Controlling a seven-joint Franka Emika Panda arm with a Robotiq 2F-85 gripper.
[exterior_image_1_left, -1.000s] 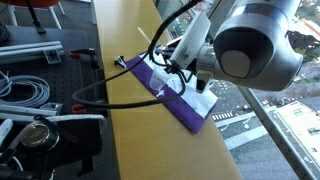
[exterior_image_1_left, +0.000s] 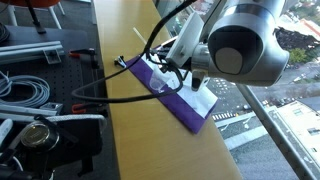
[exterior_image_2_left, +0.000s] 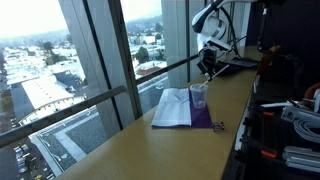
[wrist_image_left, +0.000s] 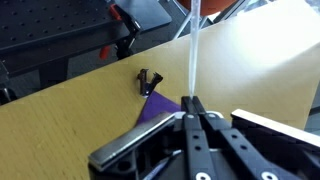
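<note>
A thin white stick (wrist_image_left: 194, 50) rises from the tips of my gripper, which is shut on it in the wrist view. In exterior view 2 the gripper (exterior_image_2_left: 207, 75) hangs above and slightly behind a clear cup (exterior_image_2_left: 198, 96). That cup stands on a purple sheet (exterior_image_2_left: 204, 118), beside white paper. Exterior view 1 shows the cup (exterior_image_1_left: 157, 84) beneath the cables, with the arm partly covering the paper. Only a corner of the purple sheet (wrist_image_left: 155, 106) shows beside the fingers in the wrist view; the cup is hidden there.
A small dark tool (wrist_image_left: 147, 82) lies on the wooden table (wrist_image_left: 60, 130) near its edge. Beyond that edge is a black cart (exterior_image_1_left: 50, 75) with coiled cable. Windows line the other side. The table's near part (exterior_image_2_left: 130, 155) is bare in exterior view 2.
Over the last second the arm has shifted a little left and up in exterior view 1, and its loose cable has swung. The cup and sheets look unmoved.
</note>
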